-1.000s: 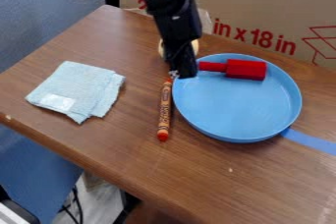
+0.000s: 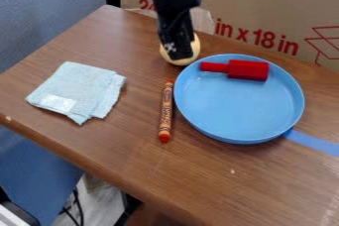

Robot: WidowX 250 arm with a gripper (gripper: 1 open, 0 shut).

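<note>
The black gripper [image 2: 177, 50] hangs over a pale yellow round object [image 2: 188, 56] behind the blue plate, partly covering it; whether its fingers are open or shut is unclear. A red object with a narrow handle [image 2: 247, 69] lies on the back part of the blue plate [image 2: 239, 111]. An orange-brown stick [image 2: 167, 111] lies on the table left of the plate. A folded light blue cloth [image 2: 77, 91] lies at the left.
The wooden table [image 2: 133, 166] is clear at the front. A cardboard box [image 2: 272, 12] stands behind. Blue tape [image 2: 312, 143] runs at the right. The table edge is at left.
The gripper has moved back and slightly left, from over the plate's back-left edge to the pale yellow object. The things on the table look unmoved.
</note>
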